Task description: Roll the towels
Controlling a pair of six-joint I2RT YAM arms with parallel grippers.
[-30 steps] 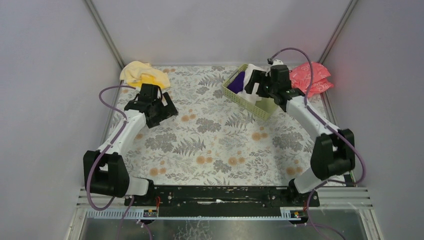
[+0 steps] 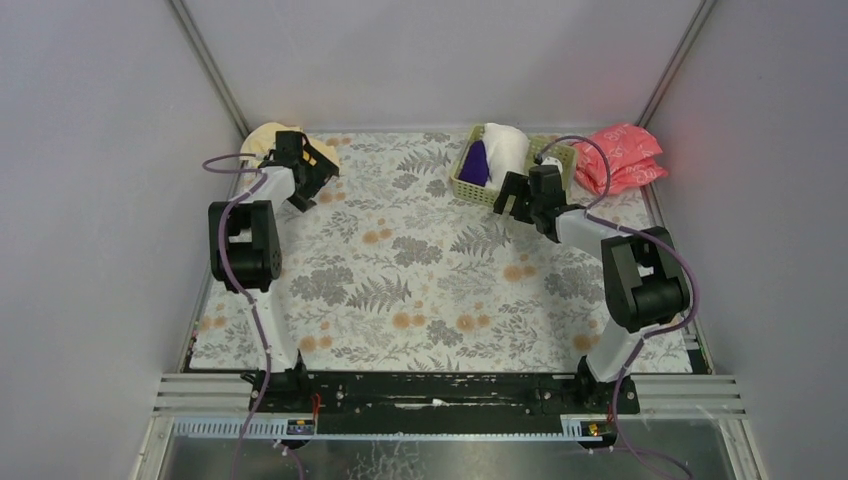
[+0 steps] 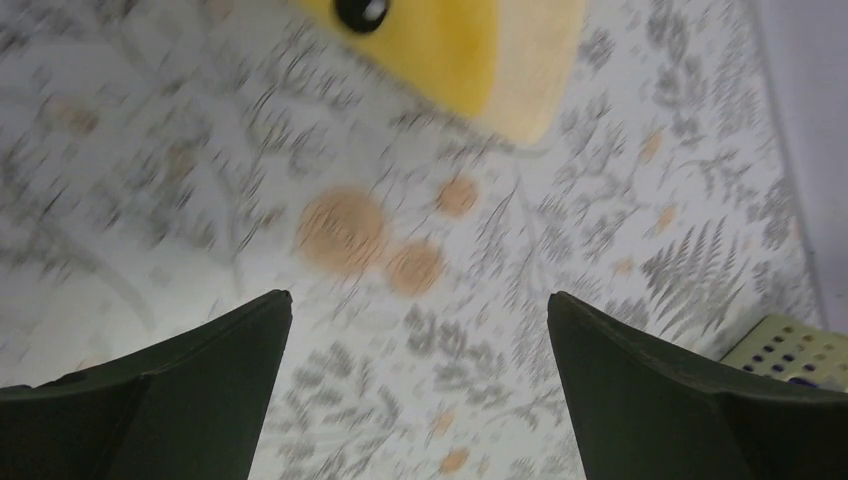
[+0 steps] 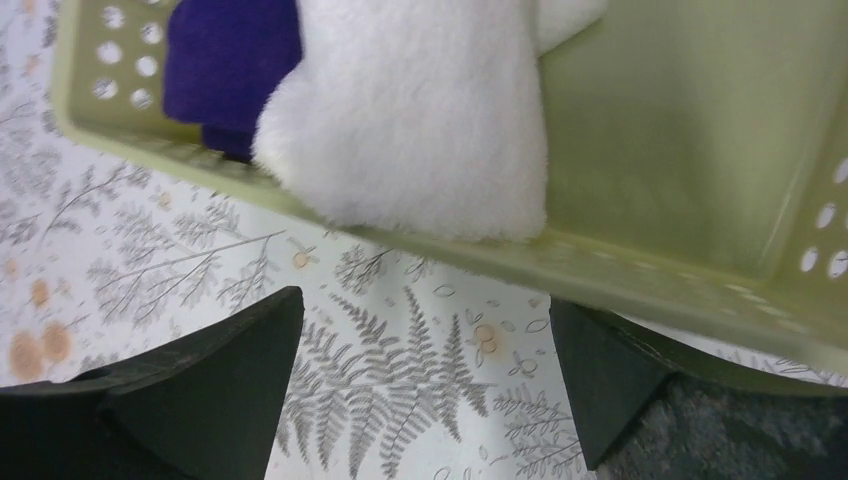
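A yellow towel (image 2: 268, 136) lies bunched in the back left corner, partly covered by the left arm; its edge (image 3: 525, 70) shows at the top of the left wrist view. Over its front side my left gripper (image 2: 321, 180) hangs open, with only tablecloth between its fingers. A white rolled towel (image 4: 420, 120) and a purple towel (image 4: 228, 60) lie side by side in the left part of the green basket (image 4: 660, 275). My right gripper (image 2: 508, 197) is open at the basket's front wall, nothing between its fingers; its right fingertip sits close to the rim.
A red patterned cloth or bag (image 2: 622, 158) lies in the back right corner beside the basket. The patterned tablecloth (image 2: 400, 270) is clear across the middle and front. Walls close off the back and both sides.
My left gripper moved back over the yellow towel. The right one came down from above the basket to its front. The basket turned, its front wall now straighter.
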